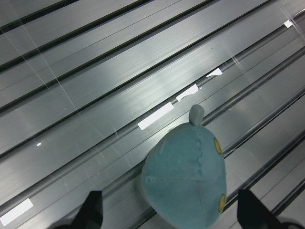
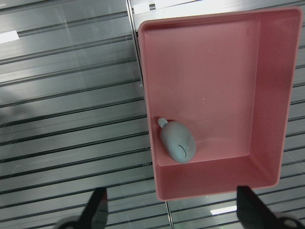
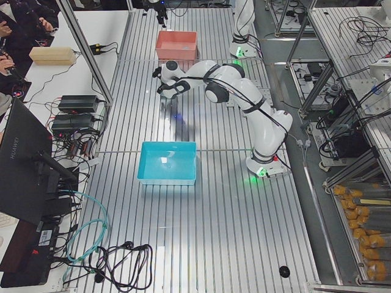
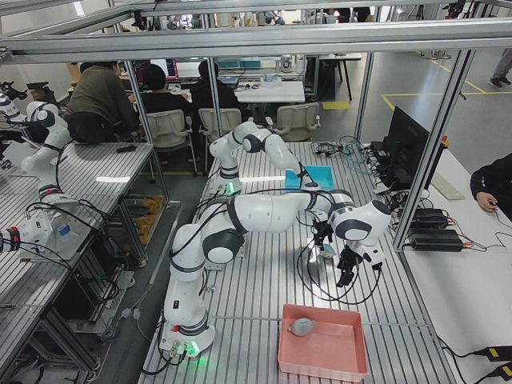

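A teal plush toy (image 1: 183, 176) with a small grey nub and yellow patches lies on the slatted metal table, below my left gripper, which is open around its near end in the left wrist view; whether it touches is unclear. My right gripper is open over the pink bin (image 2: 205, 71), with nothing between its fingers. A grey-blue plush (image 2: 177, 142) lies in that bin, near its side wall.
A cyan bin (image 3: 167, 163) sits empty toward the middle of the table. Coiled cables (image 3: 122, 265) lie at the near left edge. A monitor (image 3: 24, 177) and boxes of electronics line the left side. The table around the bins is mostly clear.
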